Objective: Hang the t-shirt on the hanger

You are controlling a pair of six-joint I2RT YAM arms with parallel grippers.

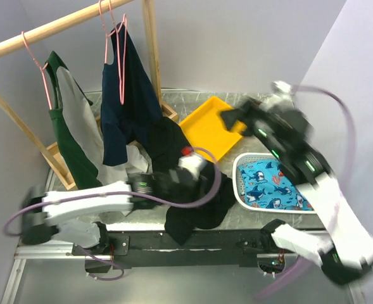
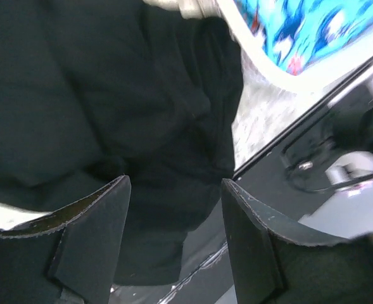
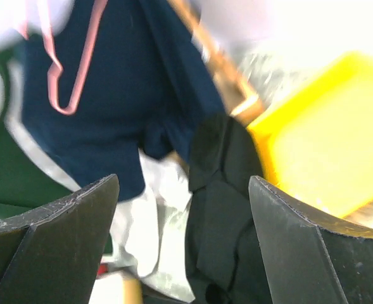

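A black t-shirt (image 1: pixel 202 212) lies rumpled on the tabletop, its lower part over the front edge. My left gripper is above it, fingers apart, with the dark cloth beyond and nothing clearly held. Up to the right, near the yellow tray, my right gripper (image 1: pixel 229 120) is blurred from motion. In the right wrist view its fingers (image 3: pixel 78 240) stand wide apart and empty, with the black shirt (image 3: pixel 227 215) below. Pink hangers (image 1: pixel 121 76) hang from the wooden rail (image 1: pixel 47 29); an empty-looking one (image 3: pixel 63 95) dangles in front of the navy garment.
A navy garment (image 1: pixel 126 101) and a green-and-grey one (image 1: pixel 72 120) hang at the left. The yellow tray (image 1: pixel 205 130) lies behind the shirt. At right sits a white basket (image 1: pixel 238 185) with blue shark-print cloth (image 1: pixel 271 185).
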